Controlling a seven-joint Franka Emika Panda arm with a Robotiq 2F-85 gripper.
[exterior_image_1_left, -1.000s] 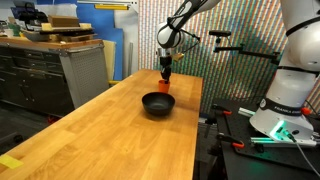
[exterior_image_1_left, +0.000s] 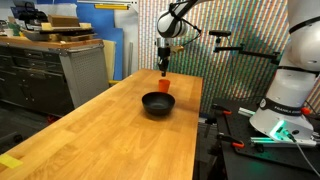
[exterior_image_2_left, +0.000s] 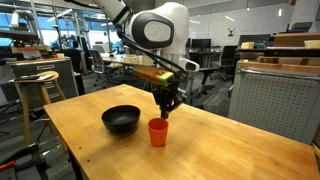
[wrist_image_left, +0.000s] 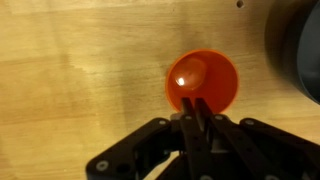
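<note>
An orange-red cup (exterior_image_2_left: 158, 132) stands upright on the wooden table, near a black bowl (exterior_image_2_left: 121, 119). From above, in the wrist view, the round mouth of the cup (wrist_image_left: 222, 82) shows, with a paler orange spot inside. My gripper is over the near side of that mouth, its dark fingers close together. Whatever may be between them is too small or dark to make out. Seen from outside, the gripper (exterior_image_2_left: 165, 110) hangs just above the cup, fingers pointing down.
Beside the cup, the bowl (exterior_image_1_left: 158, 104) leaves a small gap. A broad stretch of bare table (exterior_image_1_left: 90, 135) lies on the other side of the bowl in exterior view 1. Grey cabinets (exterior_image_1_left: 50, 75) stand behind the table.
My gripper has risen from the cup to just above it. Cup and bowl appear to be in the same places.
</note>
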